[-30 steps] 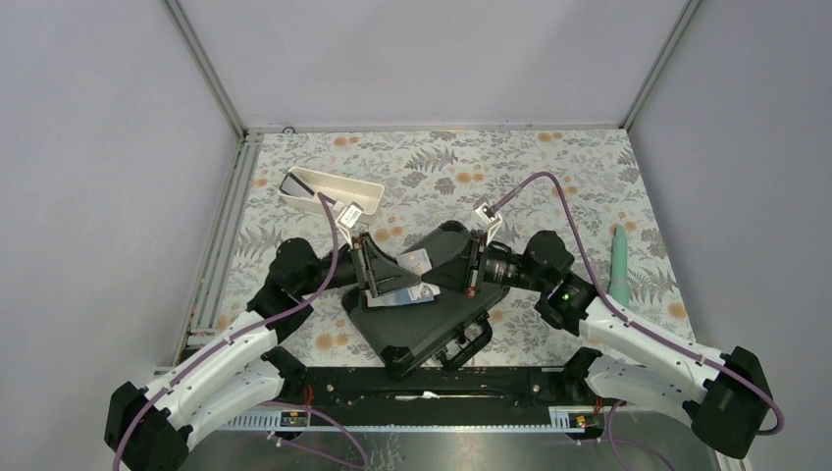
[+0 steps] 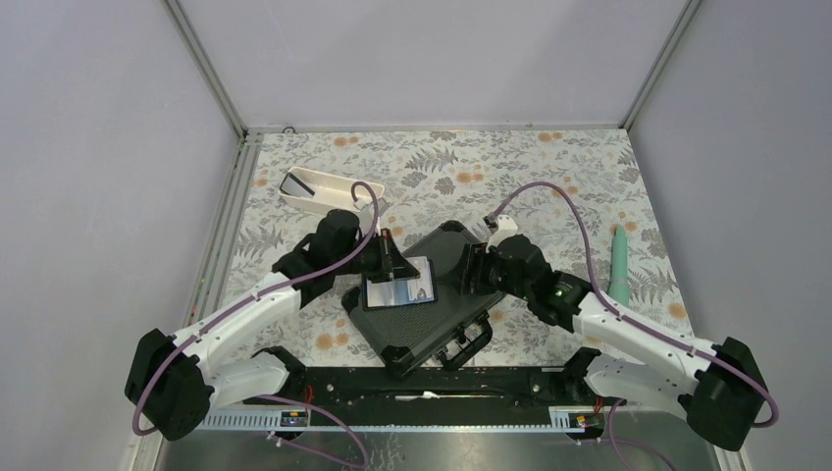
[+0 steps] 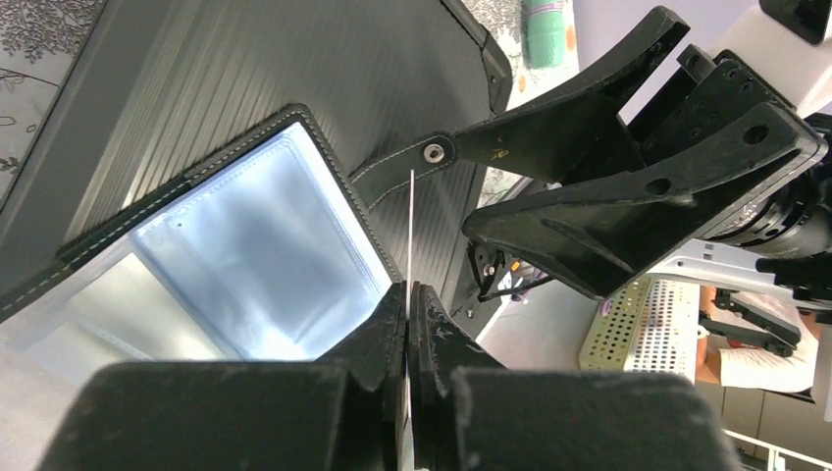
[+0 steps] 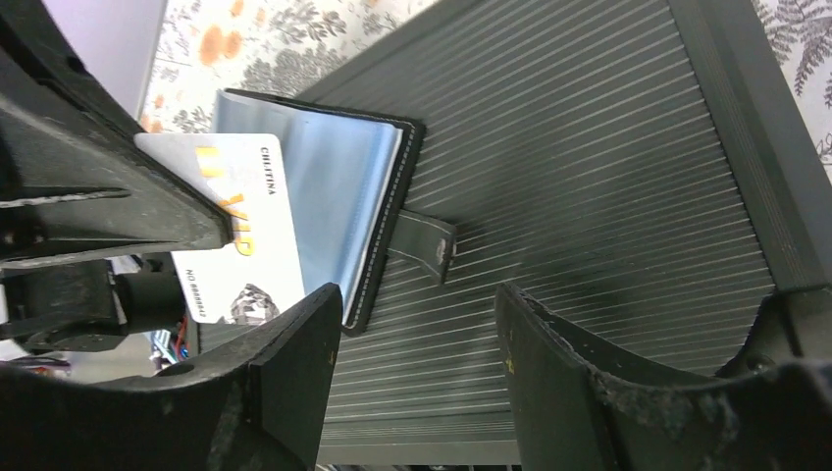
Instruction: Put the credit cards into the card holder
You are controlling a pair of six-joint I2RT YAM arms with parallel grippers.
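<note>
A white credit card with orange lettering is pinched in my left gripper, which is shut on it; in the left wrist view only its thin edge shows. The card holder point(image 3: 260, 245), dark-edged with clear pockets and a snap strap point(image 3: 397, 169), lies open on the black case. In the right wrist view the card overlaps part of the holder point(image 4: 334, 177). My right gripper stands open, nothing between its fingers, above the case and to the right of the holder's strap.
The black ribbed case point(image 2: 442, 324) lies at an angle on the patterned cloth, its handle point(image 2: 466, 343) toward the front. A cream tray point(image 2: 329, 186) stands at the back left, and a green cylinder point(image 2: 619, 265) on the right. Cloth behind the case is clear.
My left gripper has tilted down and come closer over the card holder, carrying the card. The right gripper has also turned downward toward the case and opened.
</note>
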